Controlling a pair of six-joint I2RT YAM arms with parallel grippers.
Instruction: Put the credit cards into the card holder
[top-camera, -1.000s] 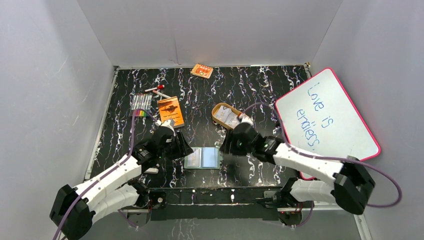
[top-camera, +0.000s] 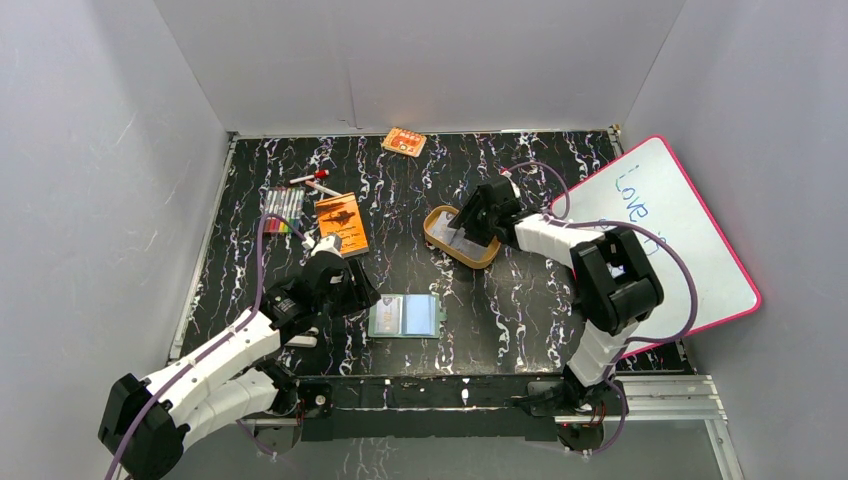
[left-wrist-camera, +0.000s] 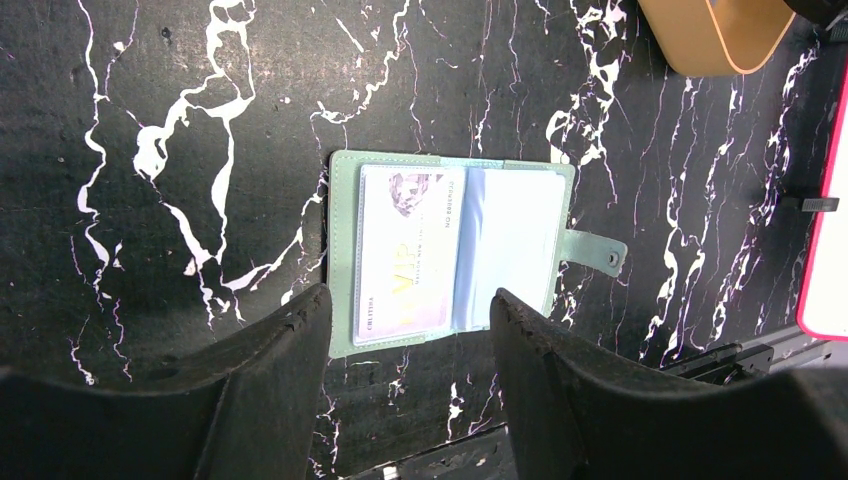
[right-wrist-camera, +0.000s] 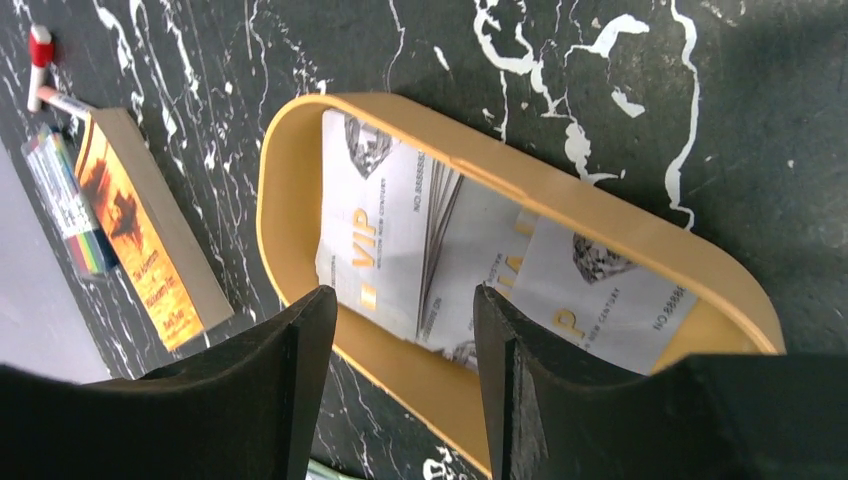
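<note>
A pale green card holder (left-wrist-camera: 340, 250) lies spread flat on the table, its strap pointing right in the left wrist view. A white VIP card (left-wrist-camera: 405, 250) shows in its left side; the right side looks pale blue. My left gripper is open above the holder's near edge, nothing between its fingers. Several white VIP cards (right-wrist-camera: 375, 230) lie in a tan oval tray (right-wrist-camera: 480, 155), some overlapping and leaning at the left end. Over the tray, my right gripper stands open and empty, its fingertips toward the tray's near wall.
An orange book (top-camera: 342, 223) and a set of colored pens (top-camera: 284, 208) lie at the left, with loose markers behind. A small orange box (top-camera: 404, 141) is at the back. The whiteboard (top-camera: 700, 240) fills the right side, partly under my right arm.
My right gripper has moved from beside the card holder, back and up to over the tray. The left arm has barely shifted. Holder and tray stay in place.
</note>
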